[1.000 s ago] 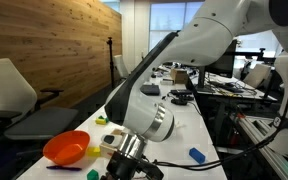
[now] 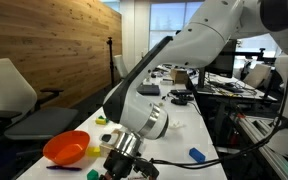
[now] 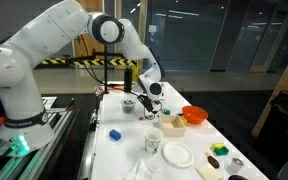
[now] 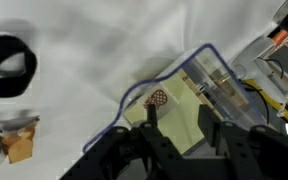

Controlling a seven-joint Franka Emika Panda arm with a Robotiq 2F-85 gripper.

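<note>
In the wrist view, my gripper stands part open, its two dark fingers over a clear container with a blue rim. Inside that container lie a round brown patterned piece and pale flat surfaces. No object shows clearly held between the fingers. Exterior view 1 has the white arm reaching down to the table, with the fingertips hard to make out near the bottom edge. From the opposite side, the arm is low at the table's far end.
An orange-red bowl and a green object are close to the arm. A blue block, a white cup, a plate and a tan box sit elsewhere. Bare table lies around the blue block.
In exterior view 1 the arm has shifted slightly left over the last second. The bowl and the blue block have stayed in place.
</note>
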